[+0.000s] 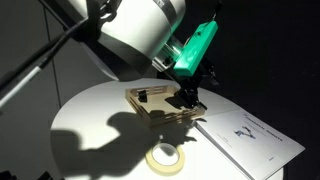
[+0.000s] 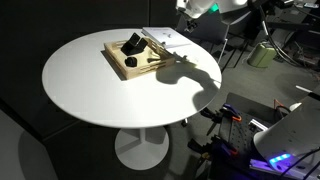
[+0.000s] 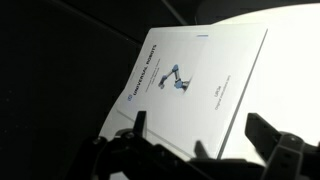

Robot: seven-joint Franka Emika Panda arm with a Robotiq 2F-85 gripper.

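Observation:
My gripper stands open at the bottom of the wrist view, its dark fingers (image 3: 260, 132) wide apart with nothing between them. Beyond them lies a white booklet (image 3: 205, 85) with a robot arm printed on its cover; it rests flat near the table's edge. In exterior view 1 the gripper (image 1: 190, 97) is a dark shape over the right side of a wooden tray (image 1: 158, 119), near the booklet (image 1: 252, 138). How high it hangs is hard to judge there. A roll of tape (image 1: 165, 158) lies flat in front of the tray.
The tray (image 2: 160, 69) holds black items, including a tilted black block (image 2: 134, 44) and a small round black piece (image 2: 131, 61). Much of the round white table (image 2: 120, 100) is bare. Dark space borders the booklet beyond the table's edge.

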